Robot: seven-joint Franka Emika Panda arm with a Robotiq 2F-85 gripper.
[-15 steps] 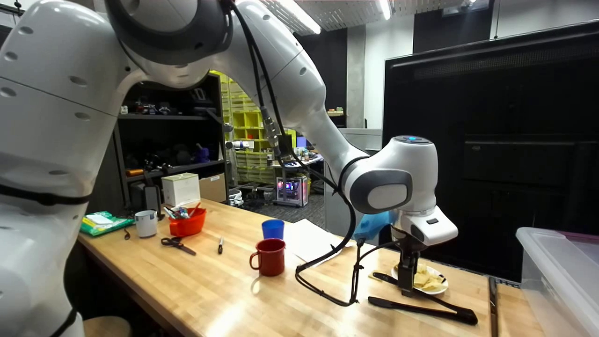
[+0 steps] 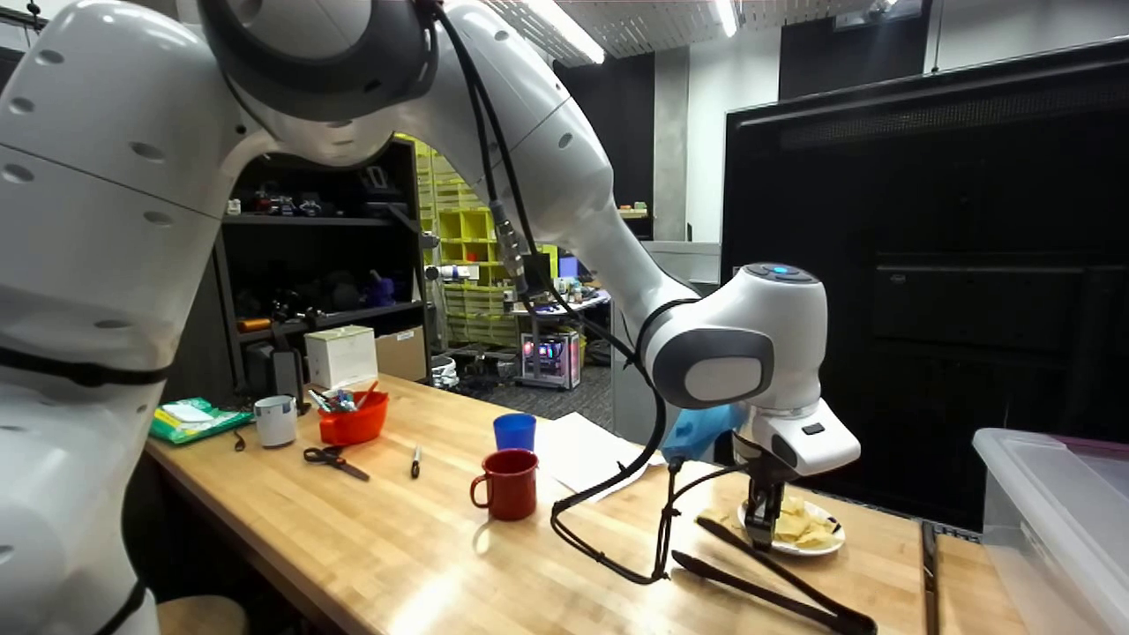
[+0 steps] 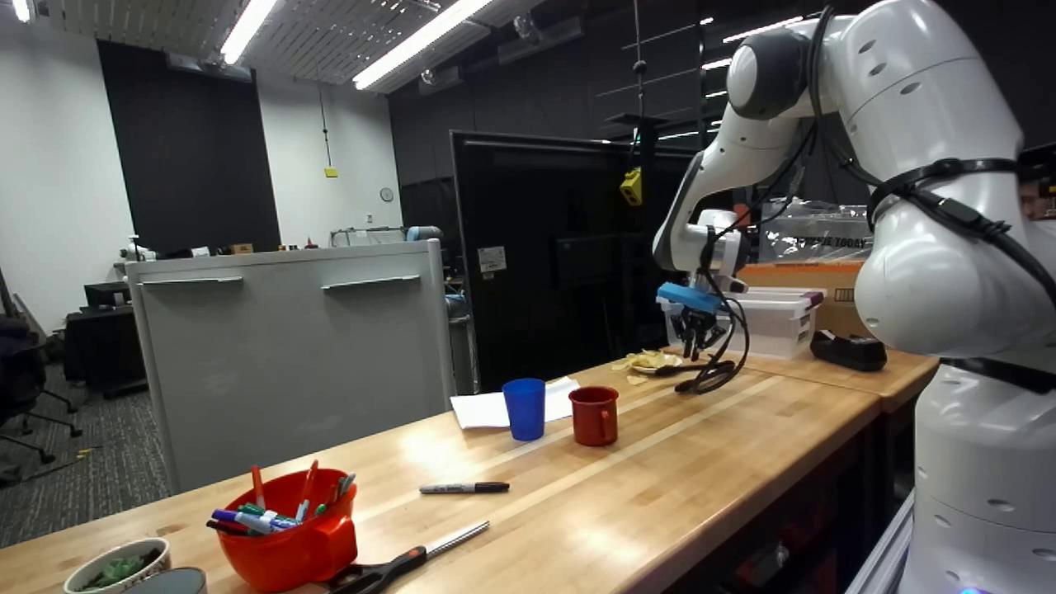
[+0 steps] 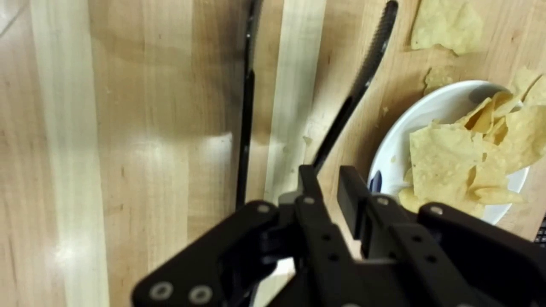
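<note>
Black tongs (image 2: 757, 587) lie on the table with their two arms spread, the hinge toward the right front edge in exterior view 1. My gripper (image 2: 758, 538) points down over the tongs' far arm, beside the bowl of chips. In the wrist view my gripper is shut, with only a narrow slot of bare table between its fingers. One arm of the tongs (image 4: 366, 71) runs under the left finger; whether they touch I cannot tell. The hinge is hidden there by the gripper. Just right of the fingers stands the white bowl (image 4: 404, 117) holding yellow chips (image 4: 445, 161).
Loose chips (image 4: 448, 25) lie beside the bowl. A red mug (image 2: 510, 485), a blue cup (image 2: 514, 430) and white paper (image 2: 587, 450) occupy mid-table. Red pen container (image 2: 355, 423) and scissors (image 2: 335, 461) are farther left. A clear bin (image 2: 1043, 529) stands right.
The tongs have turned, and their hinge has shifted toward the front and left in exterior view 1. My gripper has tilted and moved slightly left; the bowl looks unmoved.
</note>
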